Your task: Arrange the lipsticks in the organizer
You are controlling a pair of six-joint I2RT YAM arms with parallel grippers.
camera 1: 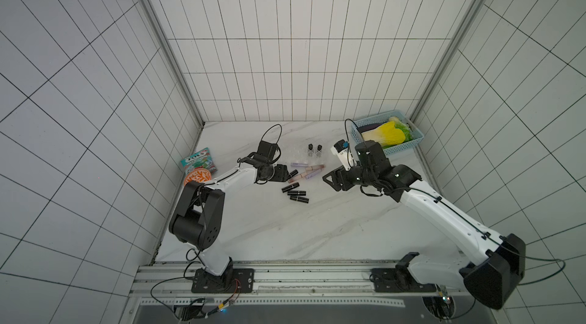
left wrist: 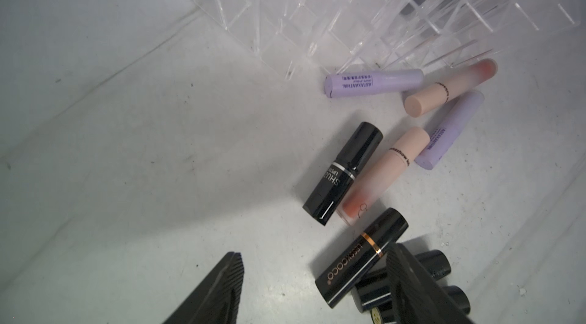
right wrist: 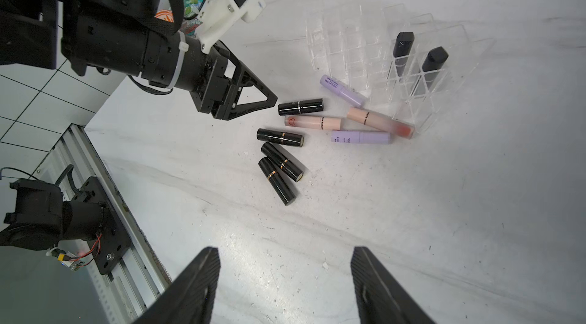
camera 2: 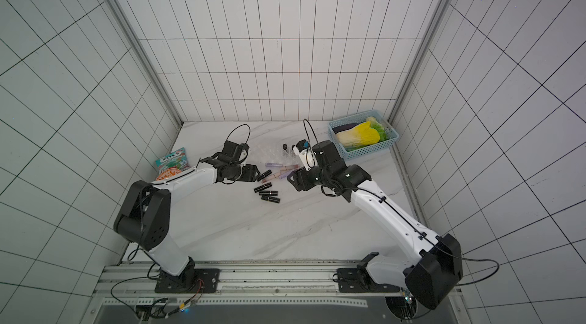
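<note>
A clear organizer (right wrist: 360, 43) stands at the back of the table; two black-capped tubes (right wrist: 403, 44) stand upright in its cells. Before it lie two purple tubes (left wrist: 373, 83), two peach tubes (left wrist: 390, 168) and a black lipstick with a silver band (left wrist: 343, 172). Nearer the front are three black lipsticks with gold bands (right wrist: 280, 136). My left gripper is part open above the table, left of the lipsticks, its right finger covering parts of the black ones in its wrist view. My right gripper is apart from everything, fingers spread, nothing between them.
A blue basket (camera 1: 398, 148) of toy vegetables stands at the back right. Coloured packets (camera 1: 196, 162) lie at the left edge, partly behind the left arm. The table's front and right are clear.
</note>
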